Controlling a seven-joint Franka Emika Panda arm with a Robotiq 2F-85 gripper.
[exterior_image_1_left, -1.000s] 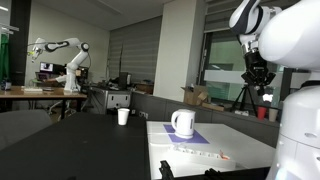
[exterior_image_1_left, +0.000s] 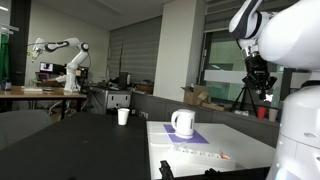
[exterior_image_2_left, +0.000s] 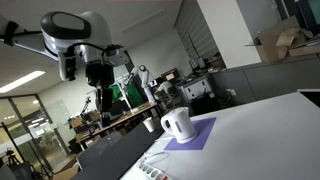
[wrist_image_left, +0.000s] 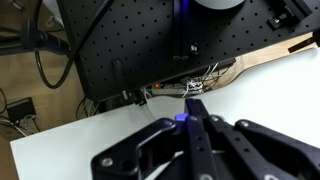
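My gripper (exterior_image_1_left: 266, 96) hangs in the air at the right, above the white table and apart from everything on it. In the wrist view the fingers of my gripper stand close together, shut, with nothing showing between them. A white kettle or pitcher (exterior_image_1_left: 183, 123) stands upright on a purple mat (exterior_image_2_left: 198, 137). Near the table's side lies a long white strip (exterior_image_1_left: 201, 152) with small marks along it, perhaps a power strip. Beyond the white table is a white cup (exterior_image_1_left: 122, 117), upright on a dark surface.
A black perforated plate (wrist_image_left: 130, 50) with cables at its edge adjoins the white table (wrist_image_left: 62, 150). The dark table (exterior_image_1_left: 80, 148) is largely bare. Cardboard boxes (exterior_image_1_left: 196, 96) sit in the background. Much of the white table (exterior_image_2_left: 255, 140) is clear.
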